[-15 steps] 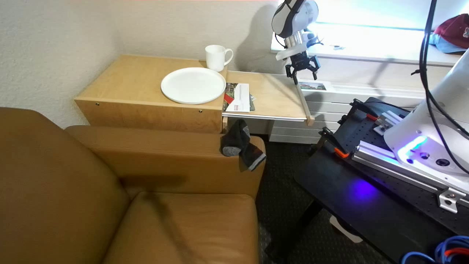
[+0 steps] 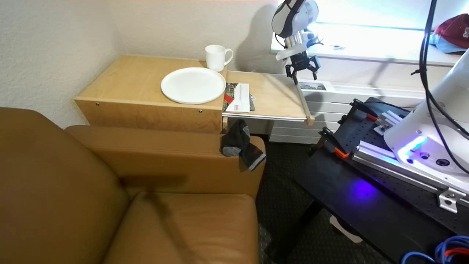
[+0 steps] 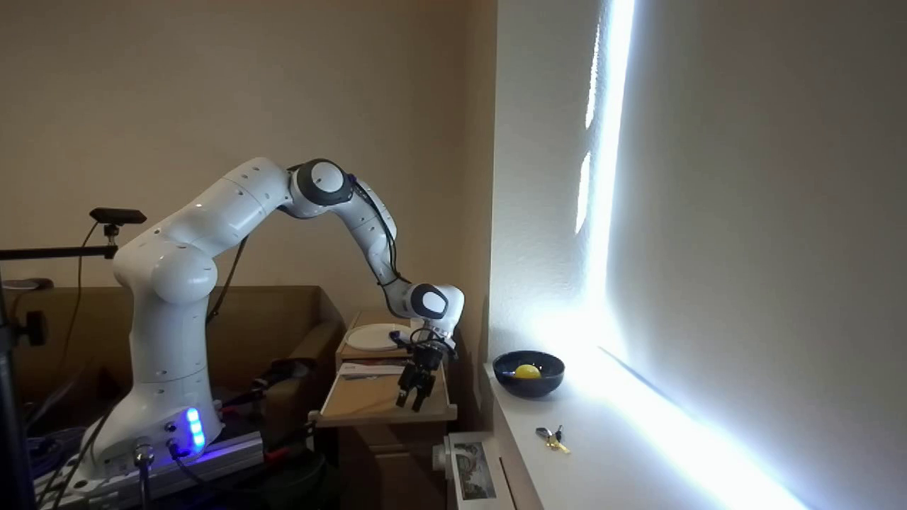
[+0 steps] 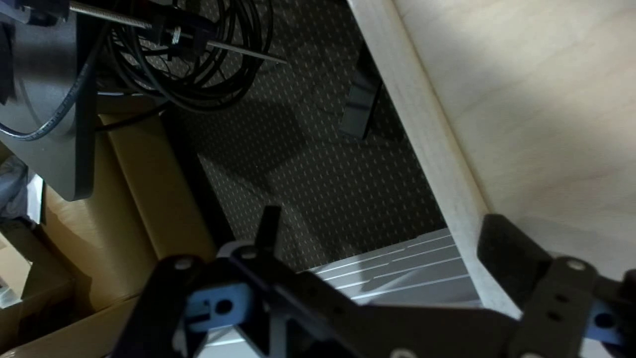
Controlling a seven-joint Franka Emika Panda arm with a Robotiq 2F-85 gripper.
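My gripper [image 2: 305, 79] stands open over the outer end of a pulled-out wooden board [image 2: 268, 88]. In the wrist view its fingers are wide apart, and no object is held between them. The right finger [image 4: 507, 256] overlaps the board's pale wooden edge strip [image 4: 438, 137]; whether they touch I cannot tell. Over the dark floor beyond the board hangs the left finger [image 4: 270, 229]. In exterior view 2 the gripper [image 3: 409, 401] points downward in front of the board [image 3: 374, 409].
Papers [image 2: 240, 97] lie on the board's inner end. A white plate [image 2: 193, 85] and mug [image 2: 215, 57] rest on the cabinet. Dark socks [image 2: 239, 143] drape over the sofa arm [image 2: 176, 140]. A dark bowl [image 3: 528, 387] with a yellow ball [image 3: 527, 371] and keys [image 3: 554, 439] occupy the windowsill.
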